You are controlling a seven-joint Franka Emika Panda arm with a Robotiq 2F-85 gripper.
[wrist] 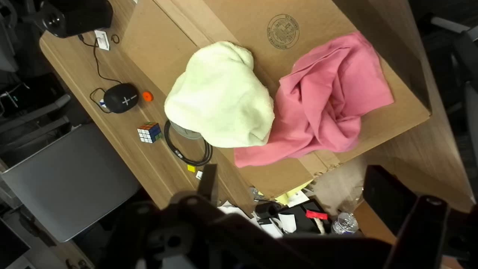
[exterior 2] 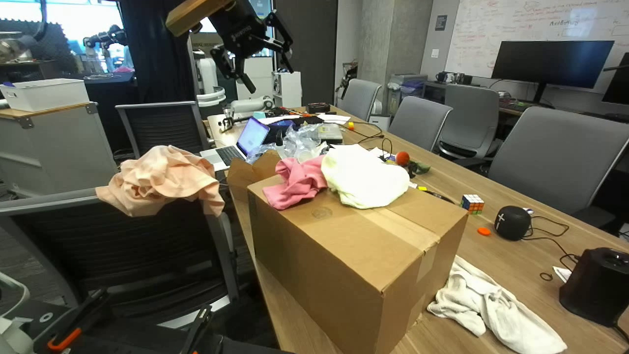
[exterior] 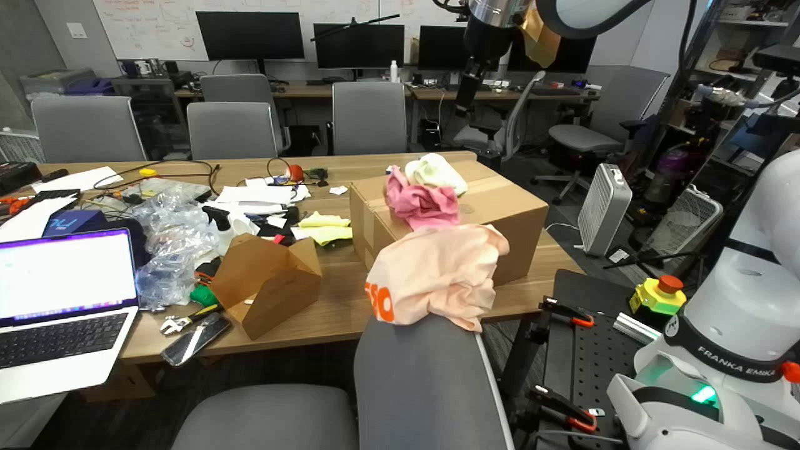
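Observation:
High above the cardboard box (exterior 2: 330,253) my gripper (exterior 2: 266,75) hangs open, its fingers spread and nothing between them. On the box top lie a pink cloth (wrist: 322,103) and a pale yellow-white cloth (wrist: 222,98), side by side and touching. A peach cloth (exterior: 442,274) with orange lettering drapes over the back of the grey chair (exterior: 427,382) in front of the box. On the table beside the box rests a crumpled white cloth (exterior 2: 492,309), seen only in the second exterior view.
An open cardboard container (exterior: 270,281), a laptop (exterior: 64,300) and crumpled plastic (exterior: 174,232) crowd the table's left side. A Rubik's cube (exterior 2: 472,203), a round black speaker (exterior 2: 511,222) and a larger black device (exterior 2: 596,286) stand beyond the box.

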